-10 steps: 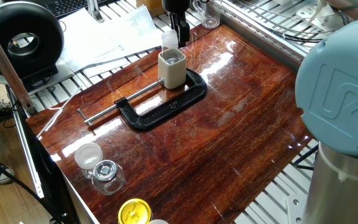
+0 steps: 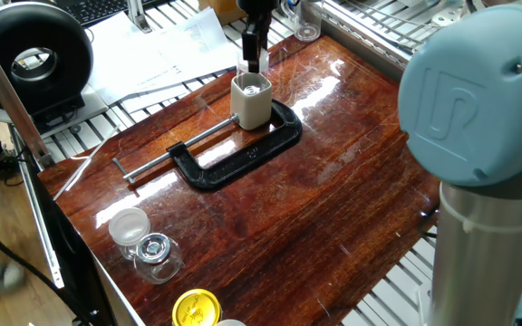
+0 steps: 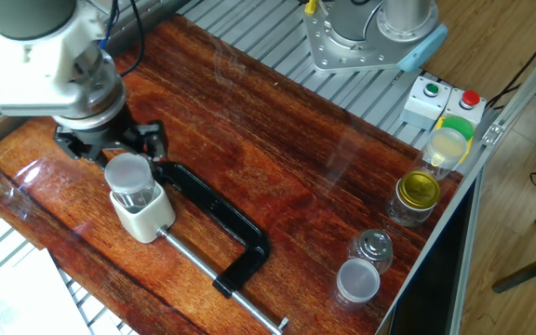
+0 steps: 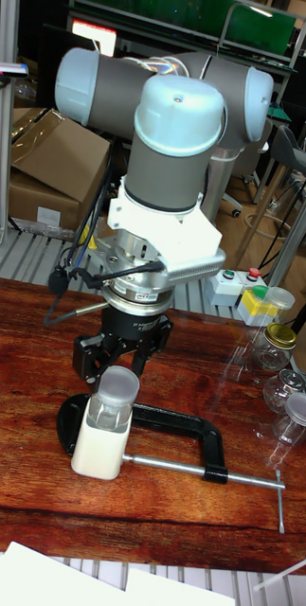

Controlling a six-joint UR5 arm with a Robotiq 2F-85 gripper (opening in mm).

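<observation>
A clear jar with a frosted lid (image 3: 128,173) stands upright in a beige holder (image 3: 144,220), which sits at the screw end of a black C-clamp (image 2: 243,161) lying on the table. My gripper (image 3: 112,149) is open, its black fingers (image 4: 85,360) spread wide. It hangs close behind the jar and near lid height; the exact gap cannot be told. In the first exterior view, the gripper (image 2: 253,65) is seen side-on and covers most of the lid. No object shows held between the fingers.
Near one table edge stand a frosted-lid jar (image 3: 357,280), a silver-topped jar (image 3: 375,246), a gold-lidded jar (image 3: 418,191) and another pale-lidded jar (image 3: 447,146). A glass jar (image 2: 307,20) stands at the far corner. The middle of the wooden table (image 2: 333,199) is clear.
In the first exterior view my gripper has shifted left, across the clamped jar's lid. The arm's blue joint cover has also moved left. The jars and clamp have stayed put.
</observation>
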